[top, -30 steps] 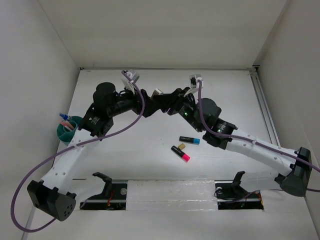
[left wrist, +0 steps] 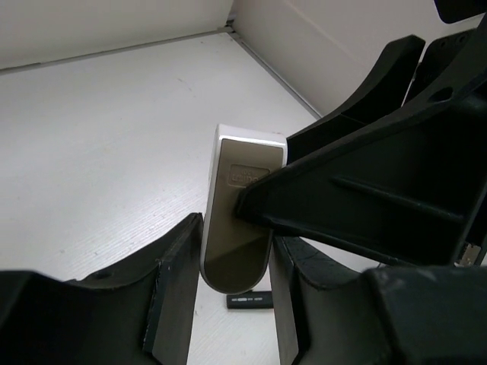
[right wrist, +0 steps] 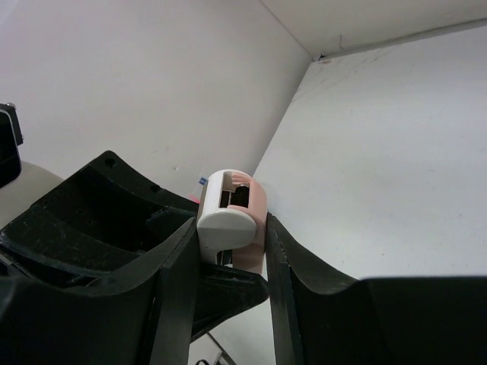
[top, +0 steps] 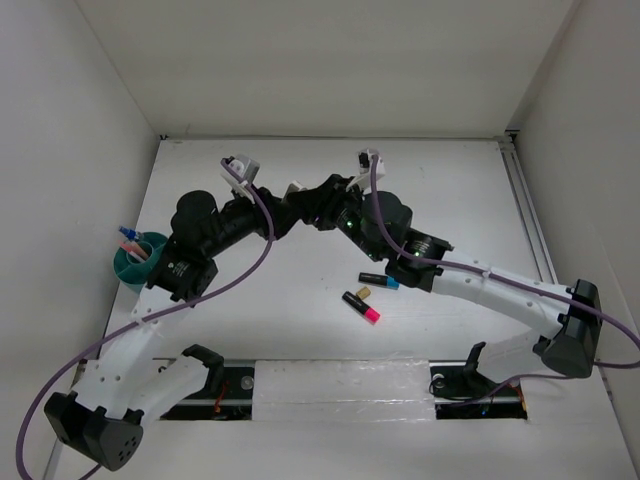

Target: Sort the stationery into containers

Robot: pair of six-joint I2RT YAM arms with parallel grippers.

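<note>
Both grippers meet above the middle of the table at a small white, pink and olive stationery piece [left wrist: 232, 243], perhaps a sharpener or correction tape. My left gripper [top: 286, 210] is shut on it; its fingers flank the piece in the left wrist view. My right gripper [top: 314, 205] is at the same piece from the other side, its fingers close around it; whether they grip is unclear. A teal container [top: 128, 270] with pens stands at the far left. A black-and-red marker [top: 360, 306], a black-and-blue marker [top: 378, 280] and a small tan piece [top: 363, 293] lie on the table.
The white table [top: 440, 170] is clear at the back and right. Walls bound it at back and sides; a metal rail [top: 525, 205] runs along the right edge.
Both arms have shifted left together in the top view, carrying the small piece between them. The markers and container have not moved.
</note>
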